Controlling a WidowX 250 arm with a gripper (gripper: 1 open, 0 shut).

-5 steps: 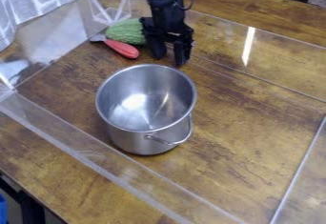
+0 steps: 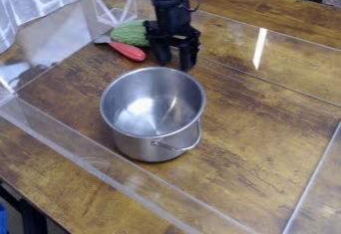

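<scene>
My black gripper reaches down from the top of the view, low beside a green striped vegetable-like object and a red item on the wooden table. Whether its fingers are open or shut, or hold anything, I cannot tell. A large steel pot with a handle stands in the centre, in front of the gripper.
Clear plastic walls edge the wooden table on the left, back and right. The table is bare to the right of the pot and at the near side.
The gripper has shifted very slightly; the pot and the objects beside it look the same.
</scene>
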